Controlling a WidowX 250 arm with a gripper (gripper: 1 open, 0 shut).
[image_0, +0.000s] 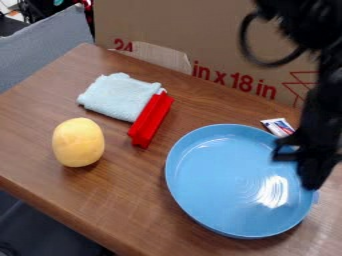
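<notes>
My black gripper (297, 158) is blurred at the right edge, over the right part of a blue plate (227, 180); whether its fingers are open or shut is unclear. The plate lies on the wooden table. A yellow round object (78, 142) sits to the left, a red bar (150, 121) lies left of and behind the plate, and a folded light-blue cloth (118, 94) is beside the bar.
A cardboard box (201, 40) stands along the back. A small packet (278, 126) lies behind the plate. Bare table (40, 110) shows at the left, with its edge along the front left.
</notes>
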